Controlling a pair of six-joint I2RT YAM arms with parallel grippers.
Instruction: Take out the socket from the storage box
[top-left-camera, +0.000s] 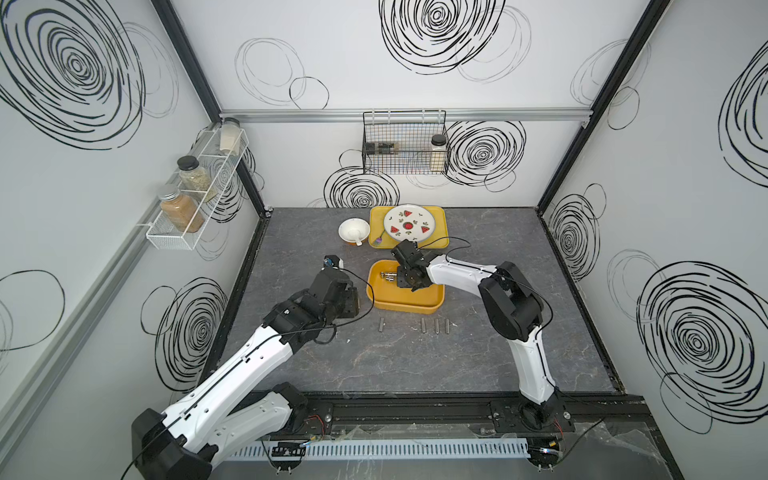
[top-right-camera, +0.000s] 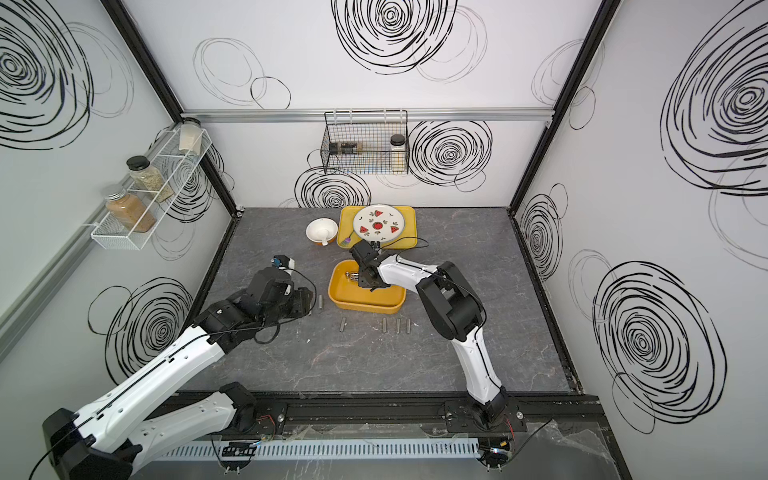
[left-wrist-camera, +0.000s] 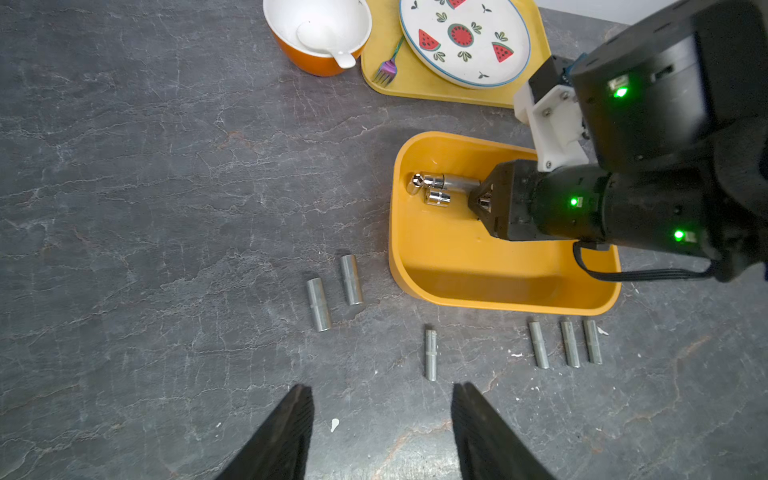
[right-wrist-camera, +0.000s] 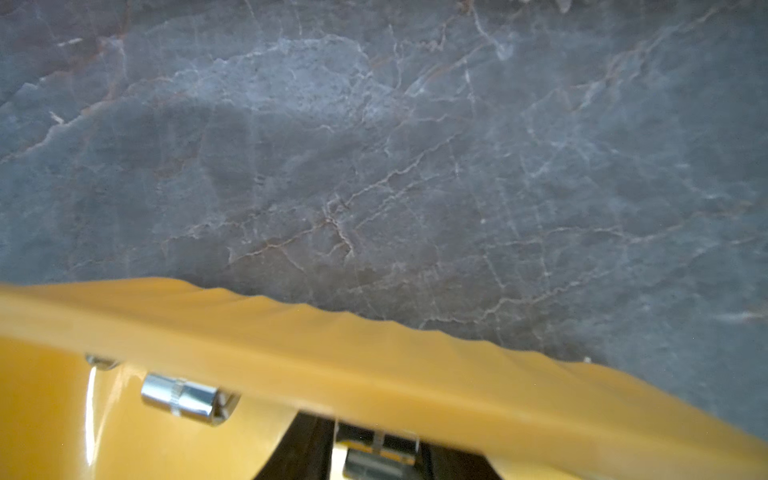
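Note:
The orange storage box holds several chrome sockets in its back left part; in the right wrist view one socket lies inside the box's rim. My right gripper is down inside the box at the sockets, beside a long chrome piece; its fingertips are mostly hidden, and whether they hold anything I cannot tell. My left gripper hangs open over the table left of the box, nothing between its fingers.
Several steel cylinders lie on the table left of and in front of the box. Behind are a bowl and a yellow tray with a plate and fork. The table's far left is clear.

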